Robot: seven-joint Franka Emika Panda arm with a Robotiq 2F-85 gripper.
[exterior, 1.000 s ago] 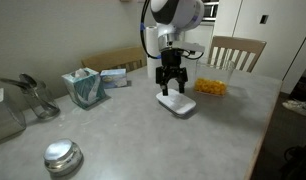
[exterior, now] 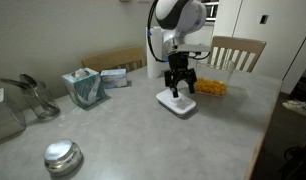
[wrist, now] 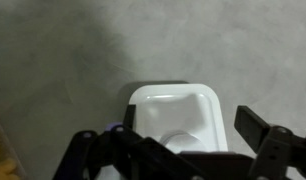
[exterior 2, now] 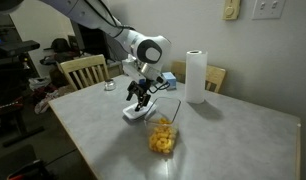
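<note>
A white, rounded rectangular tray-like object (exterior: 176,102) lies flat on the grey table. In the wrist view this white tray (wrist: 178,105) fills the space between the dark fingers, and part of a pale round shape shows near its lower edge. My gripper is open, its fingers wide apart on either side. From outside, the gripper (exterior 2: 139,97) is seen pointing down just over the white tray (exterior 2: 140,113). Whether the fingertips touch it cannot be told.
A clear container with orange pieces (exterior 2: 162,138) stands close to the tray. A paper towel roll (exterior 2: 196,77) is behind. A carton (exterior: 84,88), a metal bowl (exterior: 63,157) and a utensil holder (exterior: 39,98) stand farther off. The table's front middle (exterior: 143,145) is bare.
My gripper has shifted slightly to the right over the tray in exterior view 1, and its fingers show from a somewhat different angle. The tray appears to stay in place.
</note>
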